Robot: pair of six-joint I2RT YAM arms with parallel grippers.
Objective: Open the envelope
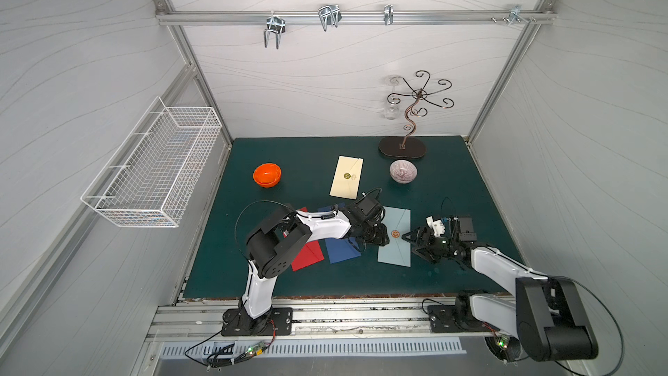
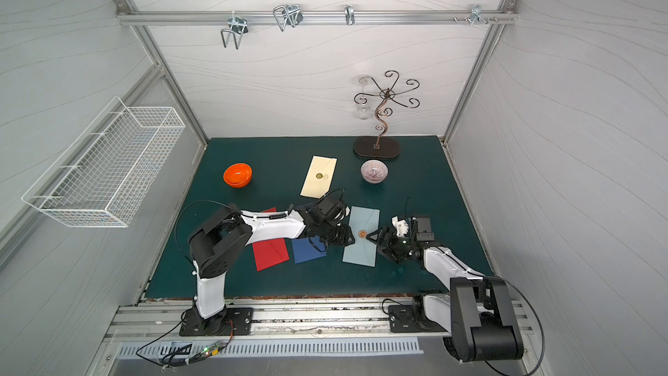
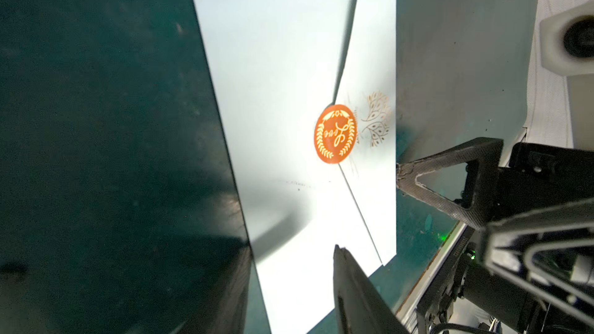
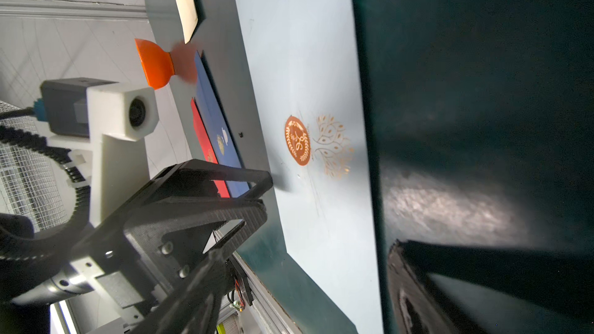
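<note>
The light blue envelope (image 1: 394,254) lies flat on the table between my grippers, its flap down under an orange round seal (image 3: 336,134). My left gripper is at the envelope's left long edge. Its fingers stand part way apart, with the paper showing behind the gap; whether they press on it is unclear. On the opposite side my right gripper is open, beside the flap edge near the seal. In the left wrist view one right fingertip (image 3: 405,176) nearly meets that edge. Contact there cannot be made out.
Red (image 2: 270,254) and blue (image 2: 308,250) envelopes lie partly under my left arm. Behind are a cream envelope (image 1: 346,177), an orange bowl (image 1: 267,174), a pale bowl (image 1: 403,172) and a metal stand (image 1: 402,147). The left front of the table is free.
</note>
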